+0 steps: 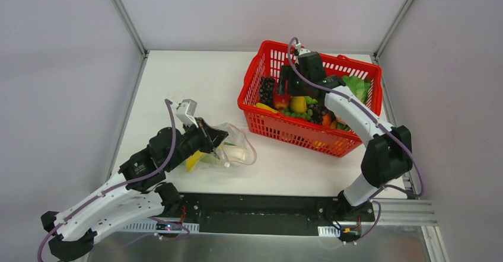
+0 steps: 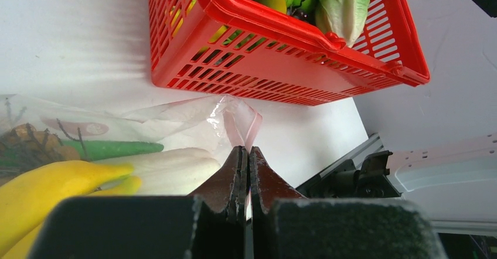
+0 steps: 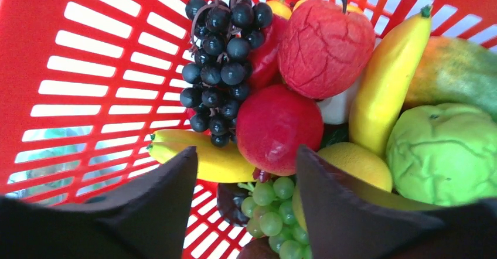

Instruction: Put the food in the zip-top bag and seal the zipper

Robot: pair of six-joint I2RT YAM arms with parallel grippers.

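Observation:
The clear zip top bag [image 2: 181, 115] lies on the table at front left, with its pink zipper edge running in between the fingertips of my left gripper. That gripper is shut on the bag's edge. Inside the bag are yellow bananas [image 2: 53, 188], a green vegetable [image 2: 111, 148] and a pale one [image 2: 170, 168]. Over the left part of the red basket [image 1: 317, 137], my right gripper points down with its fingers apart. No food is between them; a pomegranate [image 3: 281, 127], black grapes [image 3: 220, 65] and green grapes [image 3: 272, 212] show below.
More food fills the basket, including a green cabbage [image 3: 445, 150], a red wrinkled fruit [image 3: 325, 48] and lettuce [image 1: 357, 87]. The basket's walls surround my right gripper. Bare table [image 1: 184, 84] stretches across the back left, and a strip in front of the basket is clear.

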